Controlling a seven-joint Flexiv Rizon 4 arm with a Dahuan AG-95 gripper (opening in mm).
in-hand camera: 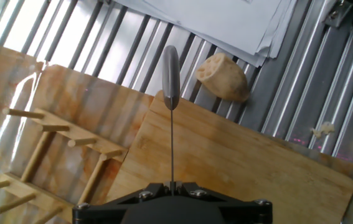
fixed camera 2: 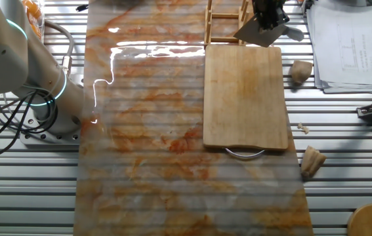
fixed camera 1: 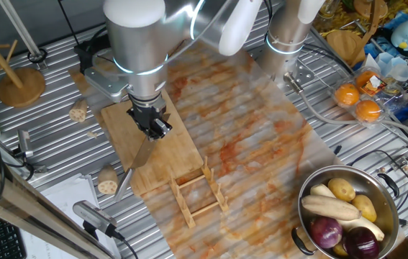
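My gripper [fixed camera 1: 159, 129] is shut on a knife, its fingers closed over the blade. The blade [fixed camera 1: 144, 152] spans down and left to a grey handle [fixed camera 1: 123, 185], which juts past the board's edge. From the wrist, the blade [in-hand camera: 172, 146] is edge-on, a thin line running to the handle [in-hand camera: 171, 70]. In the second exterior view the gripper [fixed camera 2: 269, 14] is partly cut off at the top, with the blade [fixed camera 2: 254, 33] beneath. The wooden cutting board [fixed camera 2: 245, 98] lies bare; the knife is over its end near the peg rack [fixed camera 1: 198, 196].
Two cut lotus root pieces, one near piece [fixed camera 1: 107, 180] and one far piece [fixed camera 1: 78, 111], lie beside the board. A steel pot [fixed camera 1: 306, 208] with potatoes and purple onions stands at right. Papers [fixed camera 2: 346, 46] lie near the handle. The marbled mat [fixed camera 2: 153, 170] has free room.
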